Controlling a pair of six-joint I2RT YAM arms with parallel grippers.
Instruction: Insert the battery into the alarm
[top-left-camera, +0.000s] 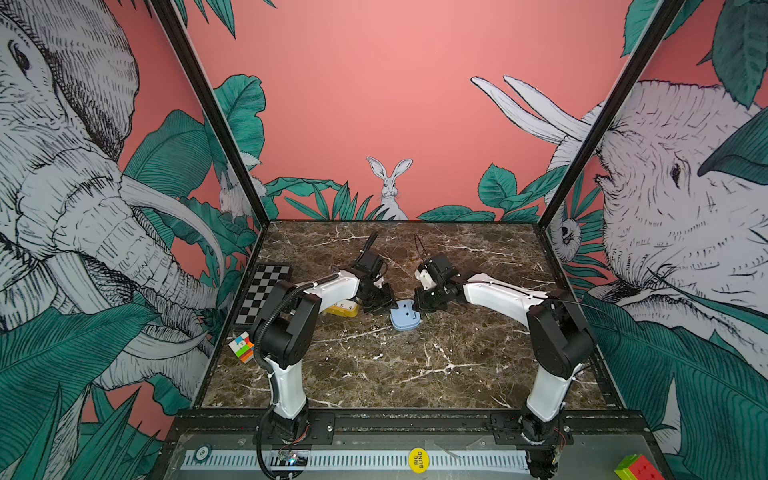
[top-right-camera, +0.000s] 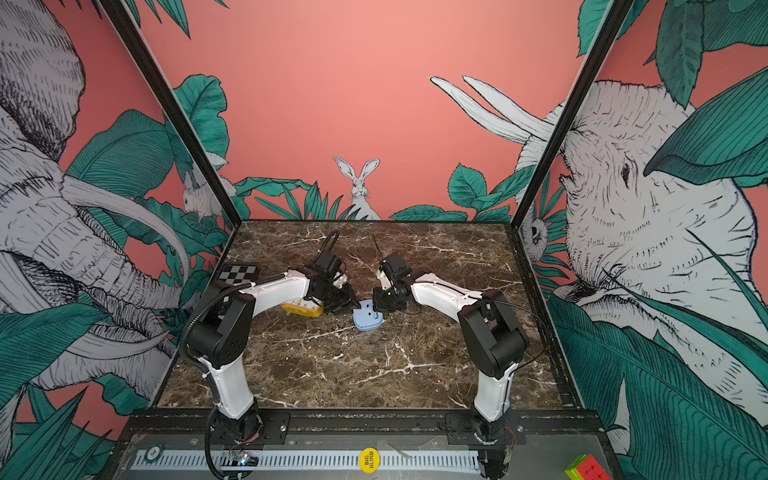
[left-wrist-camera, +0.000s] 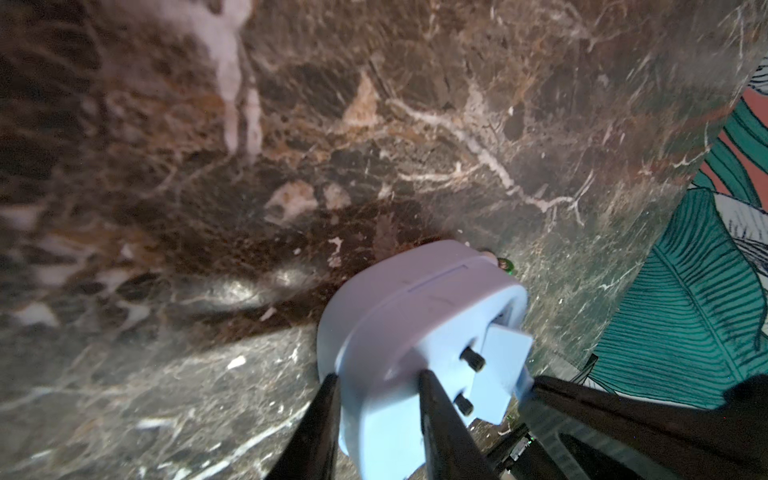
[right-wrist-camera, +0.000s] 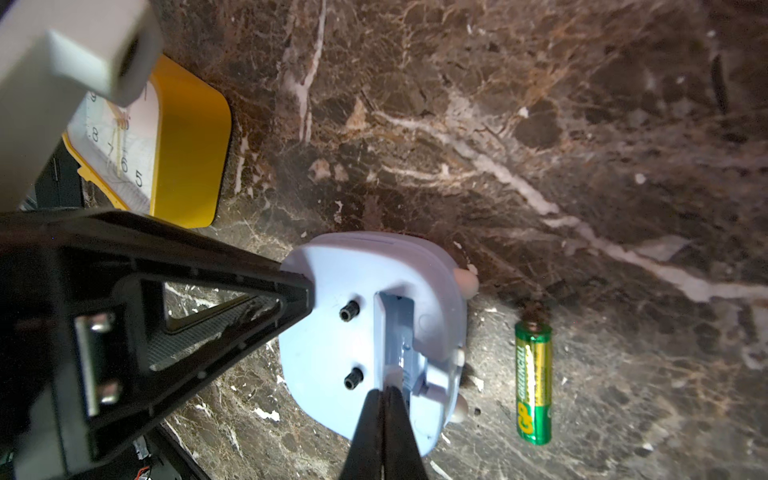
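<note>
The pale blue alarm (right-wrist-camera: 328, 344) has its back with two dark pegs facing the right wrist camera. Its battery compartment (right-wrist-camera: 406, 336) is uncovered, a light-blue flap (left-wrist-camera: 504, 372) standing up beside it. In the left wrist view, the fingers of my left gripper straddle the alarm's rim, one at its side and one over its back. How firmly they press is unclear. My right gripper is shut, its tips at the compartment's lower end, with nothing visible between them. A green-and-gold battery (right-wrist-camera: 533, 388) lies on the table, apart from the alarm.
A yellow clock (right-wrist-camera: 192, 148) lies to the left of the left gripper. At the far left are a checkered board (top-left-camera: 260, 296) and a colored cube (top-left-camera: 241, 347). The front of the table (top-left-camera: 424, 380) is clear.
</note>
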